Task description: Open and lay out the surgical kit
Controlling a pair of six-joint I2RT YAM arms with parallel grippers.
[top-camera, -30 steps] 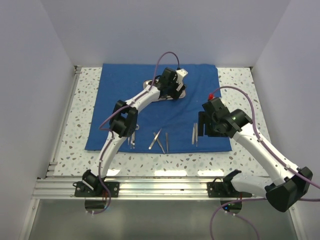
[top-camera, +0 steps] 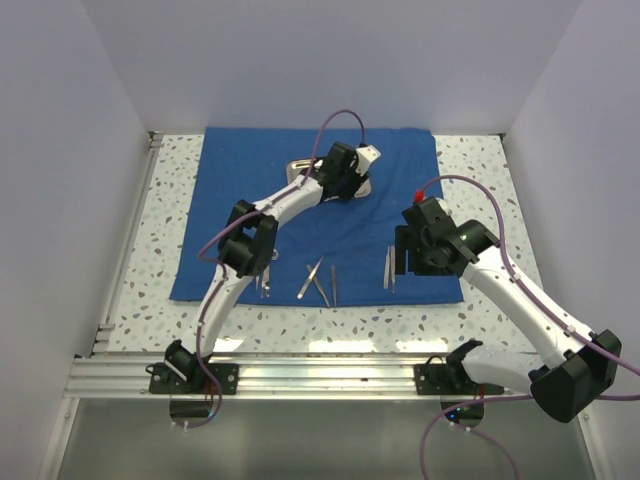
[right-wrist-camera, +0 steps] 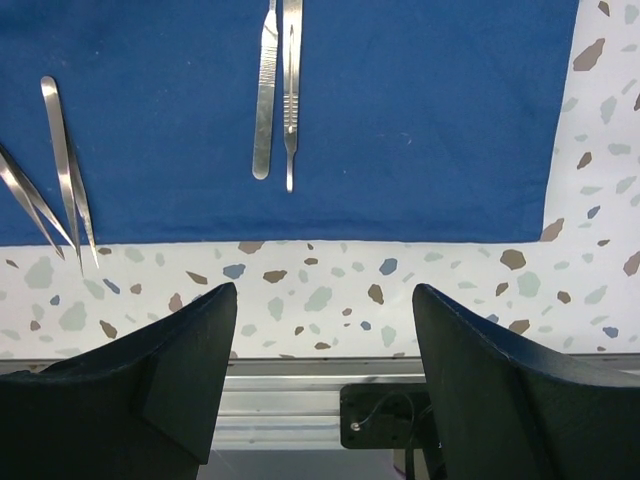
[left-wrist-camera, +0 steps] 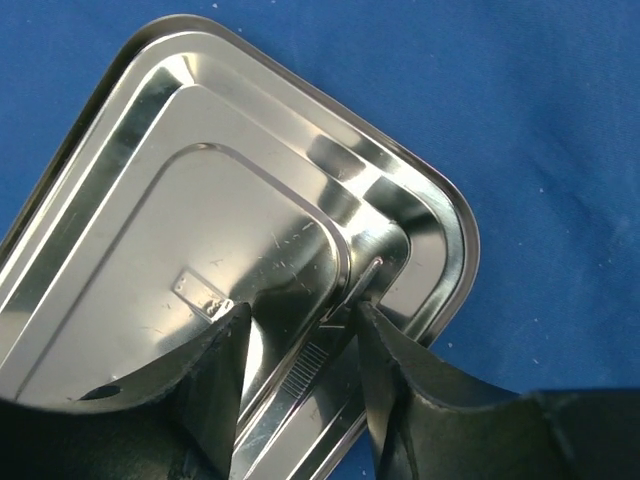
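Note:
A steel tray [left-wrist-camera: 215, 110] lies on the blue cloth [top-camera: 230, 160] toward the back. My left gripper is down inside it at the right end, fingers part open around a slim metal instrument with a ridged handle [left-wrist-camera: 305, 370] in the tray's channel; whether they touch it I cannot tell. My right gripper is open above the front right of the cloth, empty. Below it lie two scalpel handles [right-wrist-camera: 264, 110] side by side and tweezers [right-wrist-camera: 62, 150].
More instruments [top-camera: 265, 285] lie in a row along the cloth's front left. The cloth's right front corner is otherwise bare. The speckled table [top-camera: 150, 300] borders the cloth, with walls on the sides and back.
My left gripper has moved slightly right and lower over the tray's end. The right arm has barely moved; the instruments on the cloth lie as before.

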